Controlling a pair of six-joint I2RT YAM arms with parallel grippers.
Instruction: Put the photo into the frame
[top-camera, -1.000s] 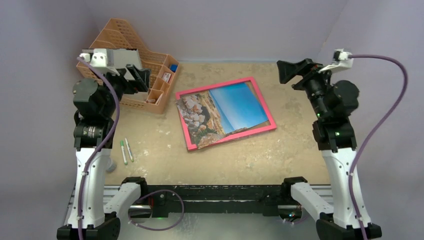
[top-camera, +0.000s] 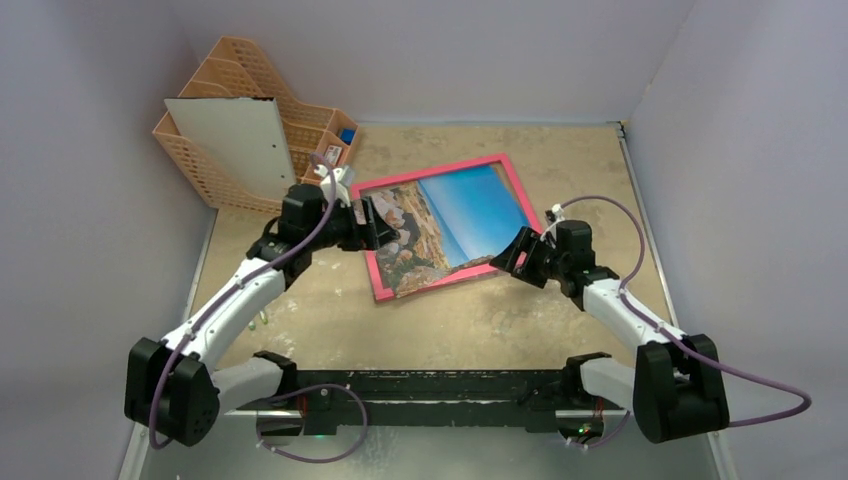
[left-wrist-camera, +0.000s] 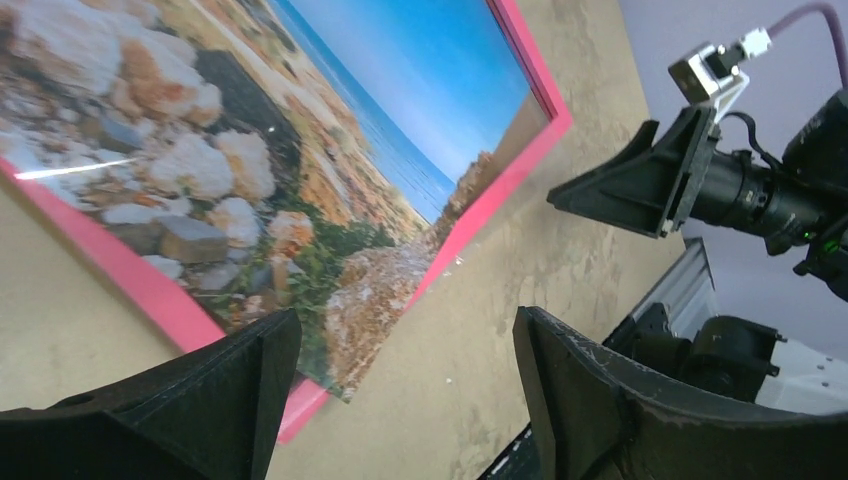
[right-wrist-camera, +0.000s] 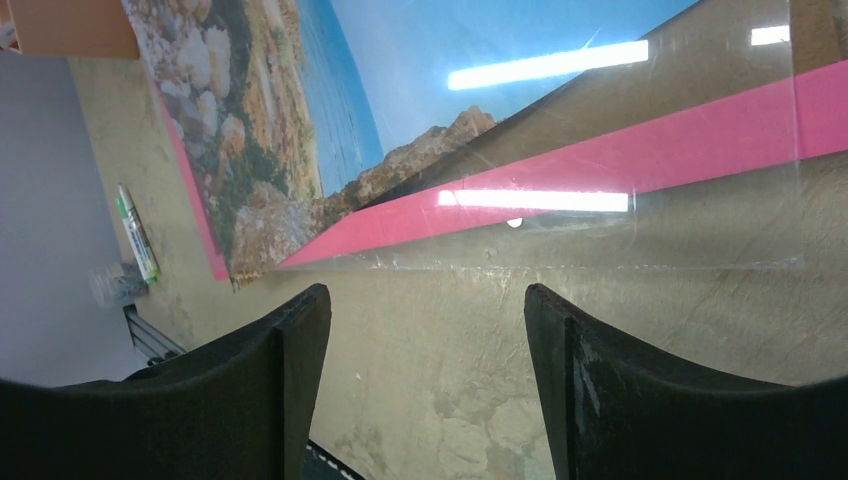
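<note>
A pink frame (top-camera: 435, 168) lies tilted on the table, with a beach photo (top-camera: 468, 210) of rocks and blue sea lying askew on it; its rocky corner overhangs the lower edge in the left wrist view. A clear sheet (right-wrist-camera: 700, 230) shows over the frame's pink edge in the right wrist view. My left gripper hangs open over the rocky part of the photo, nothing between its fingers. My right gripper is open and empty at the frame's lower right edge.
An orange organizer (top-camera: 220, 70) holding a white board (top-camera: 225, 140) stands at the back left. Markers (right-wrist-camera: 137, 230) lie on the left of the table. Bare table (top-camera: 560, 160) shows at the back right and along the front.
Both grippers have come lower and inward toward the frame, the left from over the organizer, the right from the back right. The photo and frame look unchanged.
</note>
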